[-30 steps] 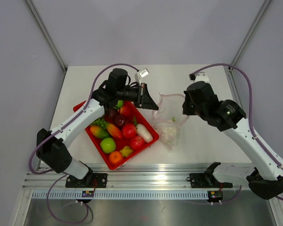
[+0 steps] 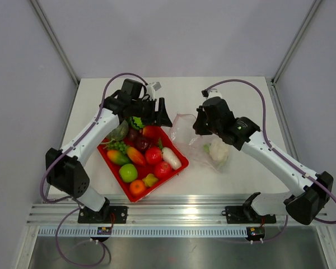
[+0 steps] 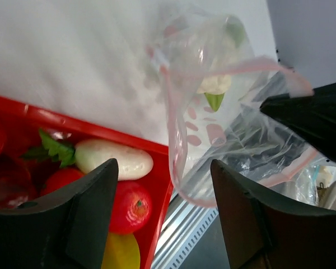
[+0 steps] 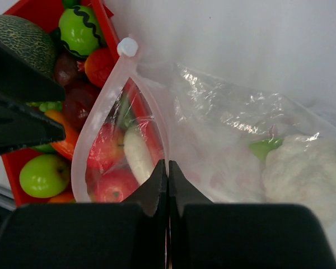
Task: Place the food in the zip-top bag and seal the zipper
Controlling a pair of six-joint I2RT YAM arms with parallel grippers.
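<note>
A clear zip bag [image 2: 187, 137] with pink edges holds a pale, cauliflower-like food [image 2: 217, 150] with green leaves. My right gripper is shut on the bag's rim, holding it up with its mouth gaping. My left gripper is open above the right end of the red bin [image 2: 180, 172], just left of the bag's mouth, with nothing between its fingers; the bag's pink edge [image 3: 177, 157] shows just beyond them in the left wrist view.
The bin holds several toy foods, including a green apple [image 2: 128, 173], an orange [image 2: 137, 188], red tomatoes and a white radish [image 2: 171, 158]. The white board [image 2: 241, 95] is clear at the back and right.
Both arms have moved left in the top view. My left gripper, shut on the bag edge a second ago as far as visible, is now open and apart from it; the bag has shifted left.
</note>
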